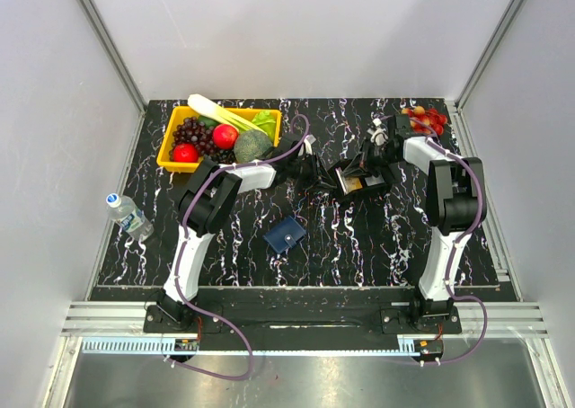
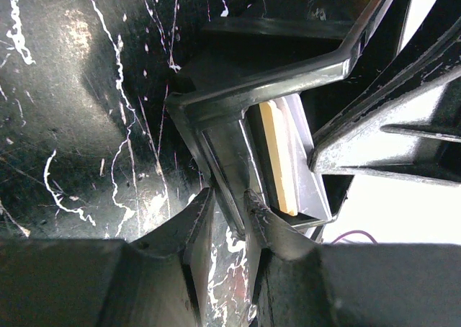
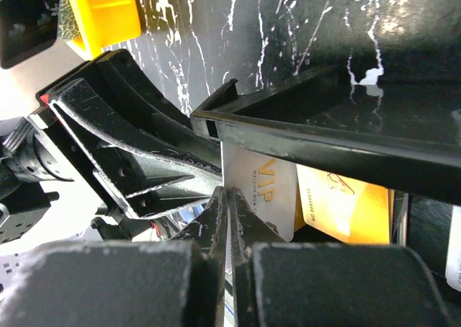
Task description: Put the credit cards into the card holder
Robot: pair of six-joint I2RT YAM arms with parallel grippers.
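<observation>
A black card holder (image 1: 375, 189) sits right of centre, between my grippers. In the left wrist view my left gripper is shut on the edge of the holder (image 2: 238, 89); pale and cream cards stand inside it. In the right wrist view a white VIP card (image 3: 270, 194) and a yellow card (image 3: 346, 204) are in the holder. My right gripper is shut, its fingertips at the VIP card's left edge; whether anything thin is between them is hidden.
A yellow basket of produce (image 1: 168, 147) is at back left, red and orange items (image 1: 431, 119) at back right. A blue pouch (image 1: 284, 235) lies front centre, a water bottle (image 1: 132, 217) at left. The front middle is mostly clear.
</observation>
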